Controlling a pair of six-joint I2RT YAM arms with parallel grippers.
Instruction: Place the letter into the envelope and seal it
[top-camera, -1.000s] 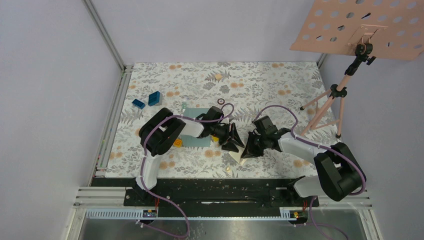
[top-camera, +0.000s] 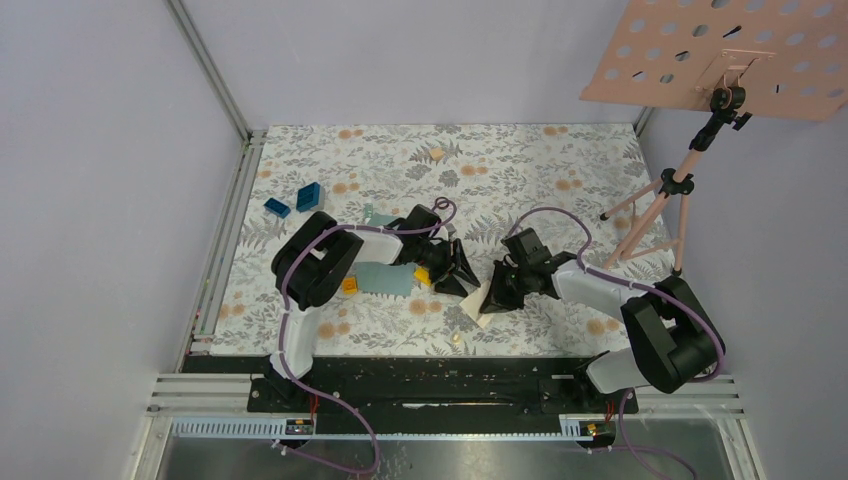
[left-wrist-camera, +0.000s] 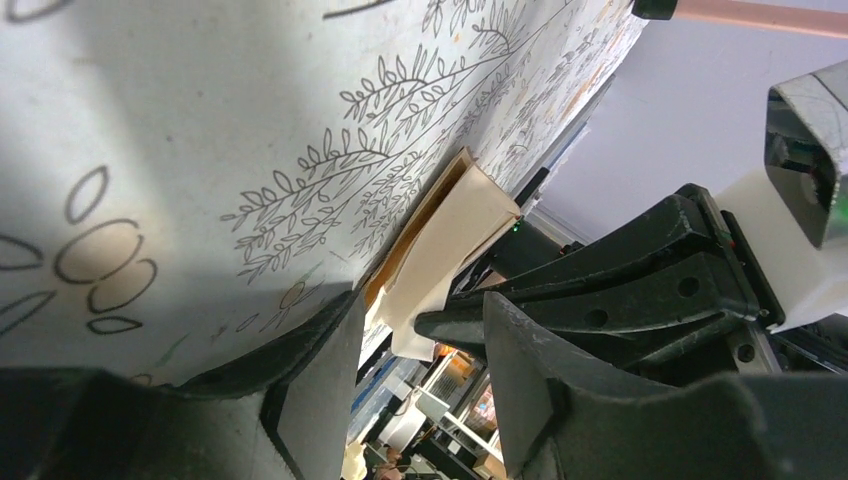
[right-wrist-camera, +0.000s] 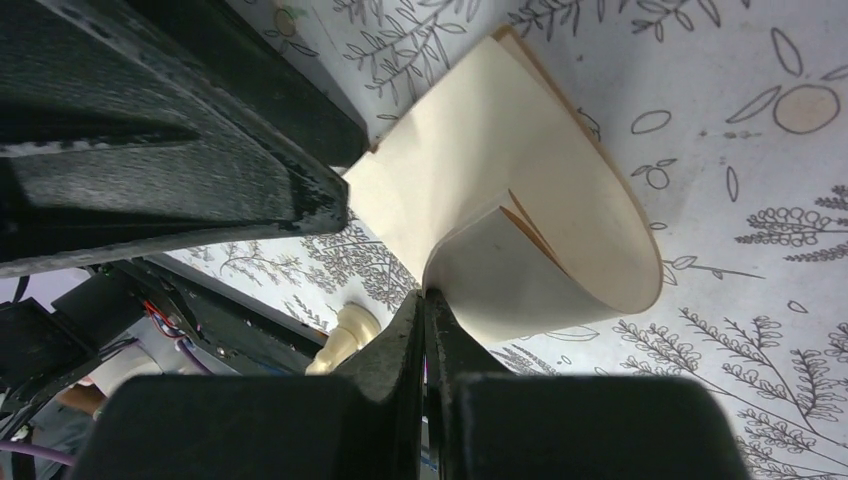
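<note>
The cream envelope (top-camera: 478, 303) lies on the patterned cloth near the table's front middle, partly covered by the arms. In the right wrist view one end of the cream paper (right-wrist-camera: 520, 265) curls up and over to the tips of my right gripper, which is shut on this thin edge. Just to the left in the top view is my left gripper (top-camera: 464, 282). Its fingers (left-wrist-camera: 325, 385) stand apart in the left wrist view, with nothing between them; the folded paper (left-wrist-camera: 440, 240) shows beyond. Letter and envelope cannot be told apart here.
A small pale knob (top-camera: 456, 337) stands in front of the envelope. A teal mat (top-camera: 385, 281) and a yellow block (top-camera: 349, 285) lie under and beside the left arm. Two blue boxes (top-camera: 311, 196) sit back left; a stand (top-camera: 650, 215) rises at right. The back middle is mostly clear.
My left gripper drew back a little leftward. My right gripper has stayed almost still at the paper's right side.
</note>
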